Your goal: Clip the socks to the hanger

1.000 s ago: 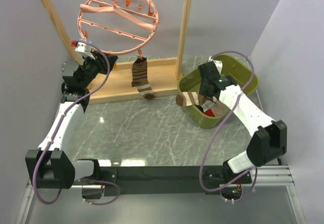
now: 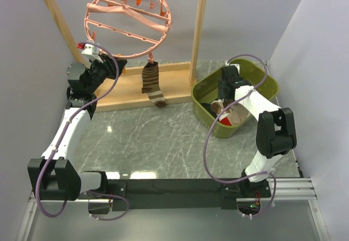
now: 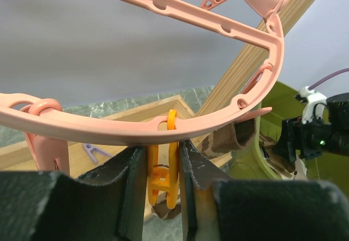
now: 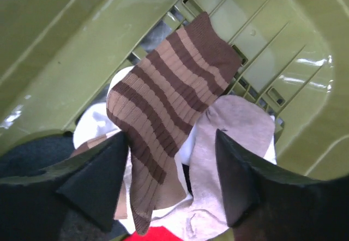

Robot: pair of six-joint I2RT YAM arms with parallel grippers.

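Note:
My left gripper is shut on an orange clip (image 3: pixel 173 170) hanging under the pink round hanger (image 3: pixel 109 126). A striped sock (image 2: pixel 154 83) hangs from a hanger clip over the wooden base. My right gripper is open inside the green bin (image 2: pixel 207 121), directly over a brown striped sock (image 4: pixel 169 77); white, pinkish, dark and red items lie beneath and around it.
The wooden rack (image 2: pixel 197 34) holds the hanger above its base (image 2: pixel 122 91). The grey marble floor (image 2: pixel 147 143) in front is clear. Walls bound both sides.
The striped sock that reached over the bin's left rim a second ago now lies inside. The right gripper and arm have shifted over the bin; the left arm has hardly moved.

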